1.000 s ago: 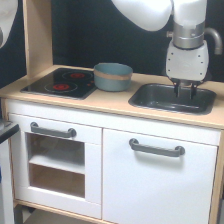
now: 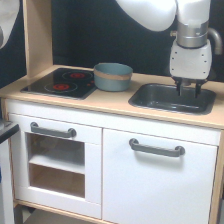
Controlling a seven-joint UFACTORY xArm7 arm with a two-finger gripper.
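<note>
My gripper (image 2: 188, 89) hangs pointing down over the dark sink basin (image 2: 150, 96), on the right of the counter. Its two dark fingers stand apart, and nothing shows between them. Whether the fingertips reach below the rim of the basin is hard to tell. A grey-blue pot (image 2: 113, 78) with a brownish band rests on the counter, left of the sink and well clear of the gripper.
A black cooktop (image 2: 62, 83) with red ring marks lies left of the pot. Behind the gripper rises a grey faucet (image 2: 215, 42). Below are an open-fronted compartment (image 2: 58, 165) and a shut white cabinet door (image 2: 150, 185) with a grey handle (image 2: 157, 148).
The gripper has shifted slightly to the right above the sink. The pot and the cabinet stand as before.
</note>
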